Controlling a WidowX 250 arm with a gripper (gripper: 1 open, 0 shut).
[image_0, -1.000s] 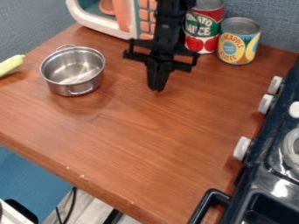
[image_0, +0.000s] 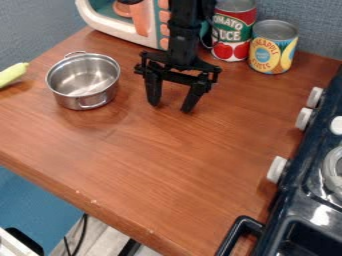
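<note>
My black gripper (image_0: 171, 102) hangs over the middle-back of the wooden table (image_0: 160, 170), its two fingers apart with nothing visible between them. To its left stands a steel pot (image_0: 83, 82). Behind it are a red-labelled tomato can (image_0: 233, 32) and a yellow-labelled can (image_0: 273, 50).
A toy stove (image_0: 307, 200) with white knobs fills the right side. A white toy microwave with orange buttons (image_0: 120, 20) stands at the back. A pale yellow item (image_0: 11, 73) lies at the left edge. The table's front and middle are clear.
My gripper's fingers have opened from together to apart; the arm has shifted very slightly. The other objects are unmoved.
</note>
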